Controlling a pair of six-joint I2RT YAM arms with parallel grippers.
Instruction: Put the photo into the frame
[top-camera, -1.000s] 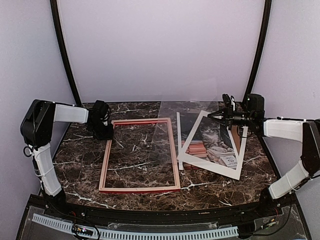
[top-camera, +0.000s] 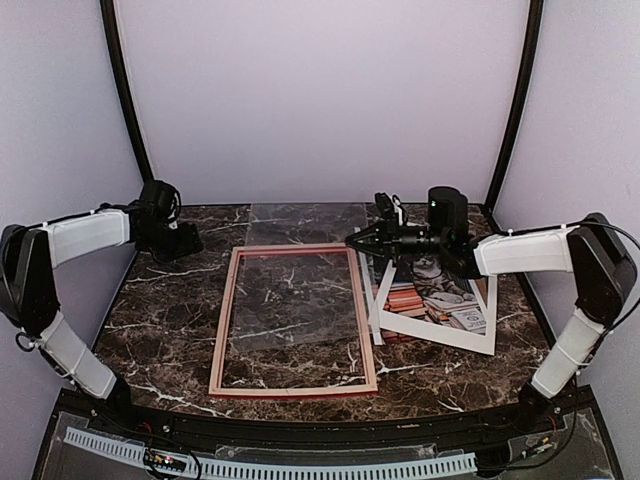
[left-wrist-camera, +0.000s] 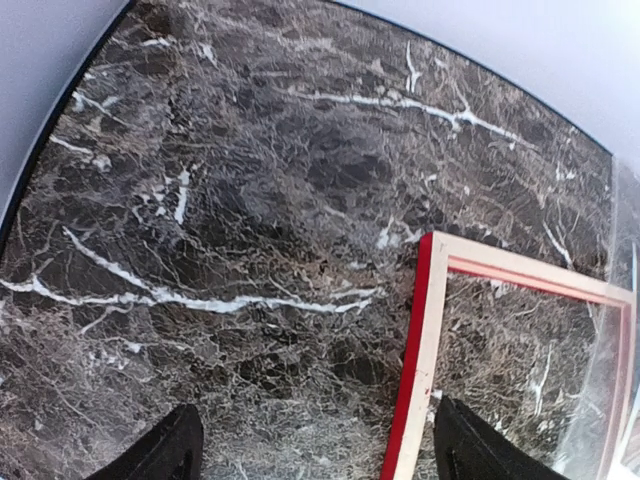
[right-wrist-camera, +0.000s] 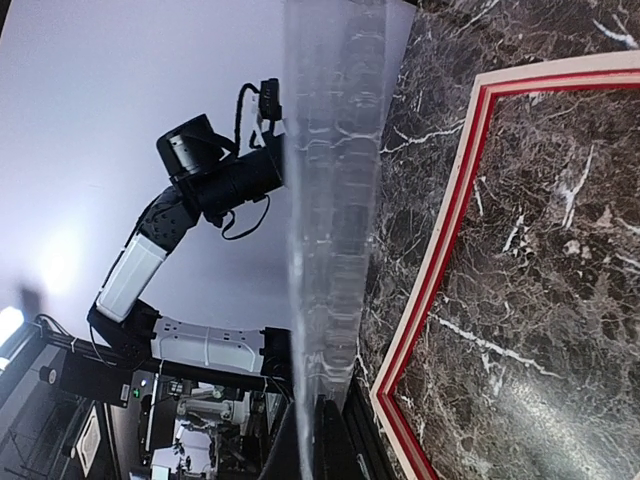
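Note:
The pink-and-red frame (top-camera: 220, 340) lies empty on the marble table; its corner also shows in the left wrist view (left-wrist-camera: 430, 260). My right gripper (top-camera: 362, 240) is shut at the edge of a clear sheet (top-camera: 300, 220), held over the frame's upper part; in the right wrist view the sheet (right-wrist-camera: 335, 230) stands edge-on between the fingers. My left gripper (top-camera: 177, 240) is left of the frame, its fingertips (left-wrist-camera: 180, 440) apart with nothing between them. Prints with white borders (top-camera: 435, 338) lie to the right of the frame.
Bare marble (top-camera: 160, 310) spans the left of the table. Walls bound the table at the back and both sides.
My right gripper has moved left with the clear sheet, over the frame. My left gripper has moved left, away from the frame's corner.

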